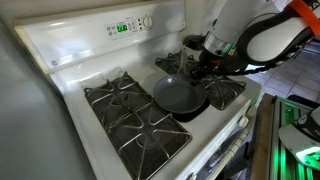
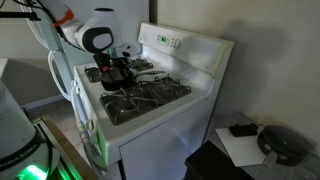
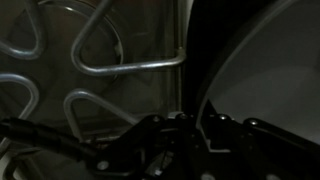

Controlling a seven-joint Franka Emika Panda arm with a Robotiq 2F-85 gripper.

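A dark frying pan is held up by my gripper just over the stove, right of the middle in exterior view 1. My gripper is low at the pan's right-hand rim, and is shut on it. In the wrist view the pan's pale inside fills the right side, and its rim runs down to my gripper. The view there is dark, but the thin rim sits between the fingers. Exterior view 2 shows the pan partly behind the arm.
Black burner grates lie bare to the pan's left. The white back panel rises behind. On the counter to the right in exterior view 2 sit another dark pan and a white sheet.
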